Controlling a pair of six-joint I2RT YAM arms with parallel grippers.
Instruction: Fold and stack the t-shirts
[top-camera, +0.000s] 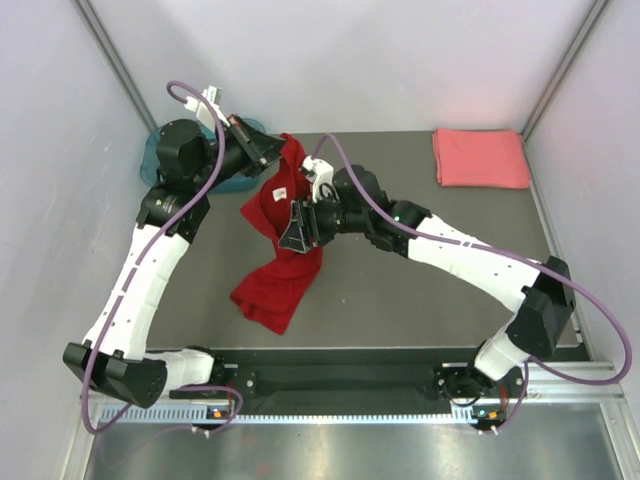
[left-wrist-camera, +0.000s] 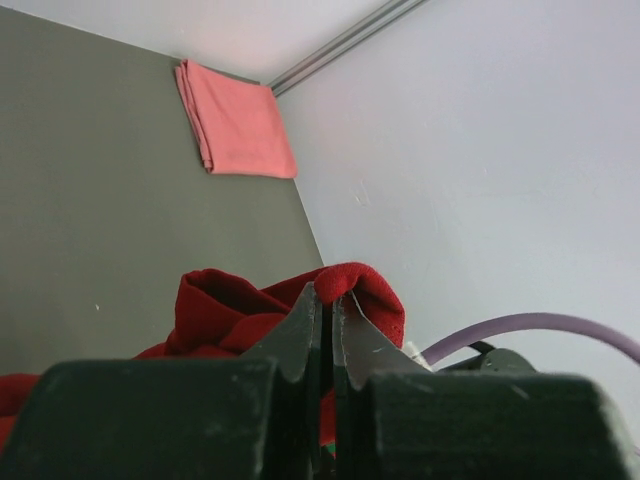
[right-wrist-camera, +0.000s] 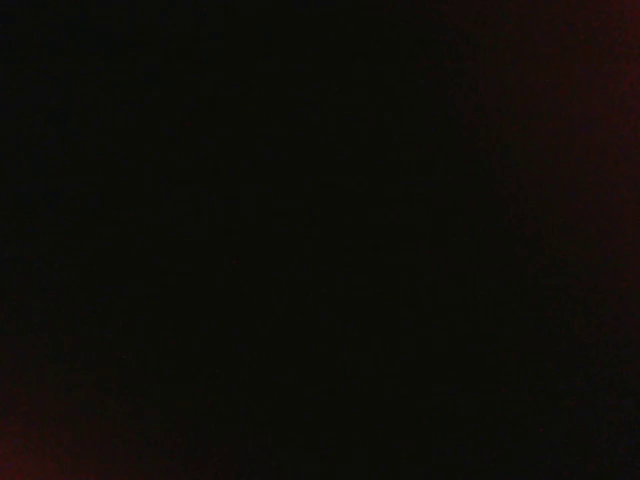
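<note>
A red t-shirt (top-camera: 275, 293) hangs from my left gripper (top-camera: 275, 150), which is shut on its top edge and holds it raised over the table; its lower end lies bunched on the table. In the left wrist view the red cloth (left-wrist-camera: 220, 320) rises between the shut fingers. My right gripper (top-camera: 300, 232) is against the middle of the hanging cloth; whether it is open or shut is hard to make out from above, and the right wrist view is almost black with dim red at the edges.
A folded pink t-shirt (top-camera: 480, 158) lies at the back right of the table (top-camera: 420, 300). A blue bin (top-camera: 152, 160) sits at the back left, partly behind my left arm. The right middle of the table is clear beneath my right arm.
</note>
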